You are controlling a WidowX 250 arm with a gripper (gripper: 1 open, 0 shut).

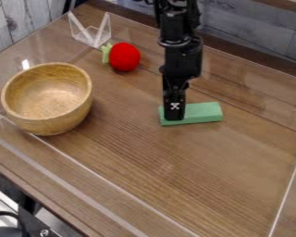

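Observation:
My black gripper [177, 98] reaches down from the top centre to the left end of a flat green block [199, 114] in the middle right of the table. Its lower tip lies over or against the block's left part. Whether the fingers are open or shut is too small and dark to tell.
A wooden bowl [47, 101] stands at the left. A red ball-like object [125, 56] with a green piece beside it is at the back, near a white wire-like object [92, 28]. The front and right of the table [213, 185] are clear.

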